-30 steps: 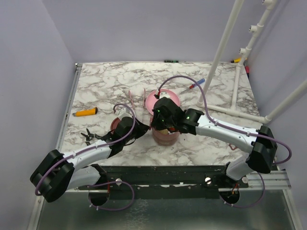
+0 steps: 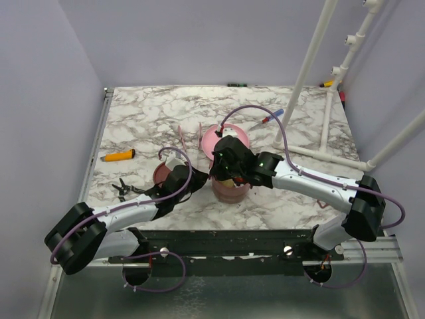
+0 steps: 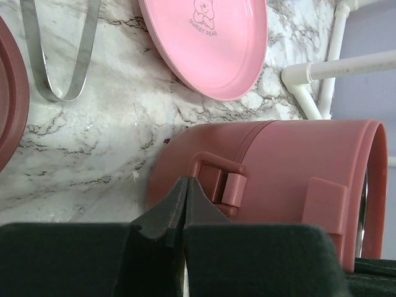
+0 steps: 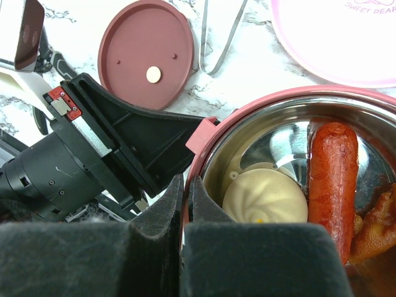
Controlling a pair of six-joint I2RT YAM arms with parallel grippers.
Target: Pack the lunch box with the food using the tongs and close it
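The pink lunch box (image 2: pixel 230 194) stands open near the table's middle. A sausage (image 4: pixel 333 185), a pale round bun (image 4: pixel 266 197) and a browned piece of food (image 4: pixel 377 226) lie inside its steel liner. My right gripper is shut at the box's left rim, with a thin strip of pink rim showing between its fingers. My left gripper is shut beside the box's outer wall, its tips close to a small loop-shaped fitting (image 3: pixel 218 179); nothing shows between them. Contact there cannot be told. The round lid (image 4: pixel 145 52) lies on the table to the left.
A pink plate (image 3: pixel 213 43) with a bear print lies behind the box. Metal tongs (image 3: pixel 59 96) rest between lid and plate. Black pliers (image 2: pixel 123 189) and an orange-yellow tool (image 2: pixel 118 155) lie left; white pipes (image 2: pixel 325 154) stand right. The table's back left is clear.
The left arm has shifted slightly to the right beside the box. The lunch box and the right gripper's tips have edged a little to the right.
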